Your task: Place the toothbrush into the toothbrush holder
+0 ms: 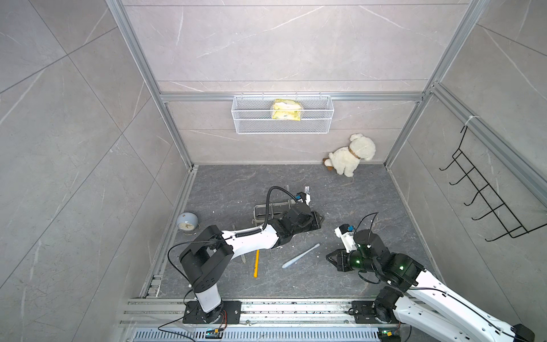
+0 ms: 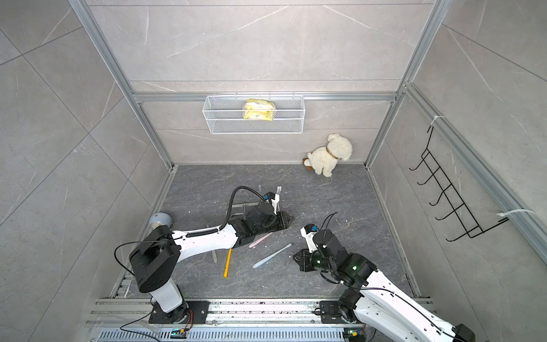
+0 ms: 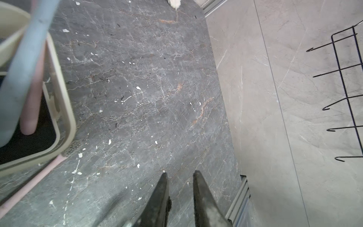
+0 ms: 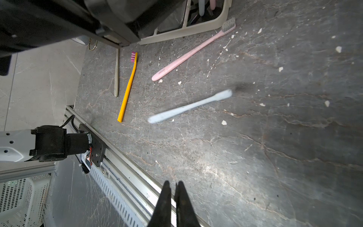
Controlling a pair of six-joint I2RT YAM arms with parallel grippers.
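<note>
The light blue toothbrush [image 4: 185,108] lies on the grey floor, slightly blurred, left of my right gripper [image 1: 330,261] and clear of it. In the right wrist view that gripper's fingers [image 4: 165,194] are almost together, and nothing shows between them. The beige toothbrush holder [image 3: 67,113] has a light blue handle [image 3: 24,64] and a pink handle [image 3: 32,109] standing tilted in one compartment. My left gripper is just right of the holder, its fingers parted with only floor visible between them. Its arm covers part of the holder [image 1: 261,212] from above.
A pink toothbrush [image 4: 181,61] lies along the holder's front. Farther left on the floor are a yellow toothbrush [image 4: 128,89] and a greyish one [image 4: 116,73]. A white plush dog [image 1: 347,156] sits at the back; the floor to the right is mostly clear.
</note>
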